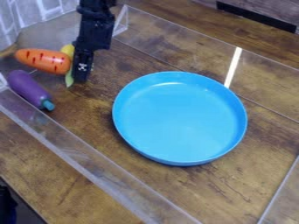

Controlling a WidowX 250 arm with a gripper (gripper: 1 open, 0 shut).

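My black gripper [83, 59] reaches down from the top left, low at the yellow object [69, 51] beside the orange carrot [42, 59], partly hiding it. A green piece shows under the fingertips. I cannot tell whether the gripper holds anything. A purple eggplant [26, 87] lies left, below the carrot.
A large blue plate [179, 118] fills the middle right of the wooden table [222, 192]. Clear tray walls border the left and lower left. The area at the top right and bottom right is free.
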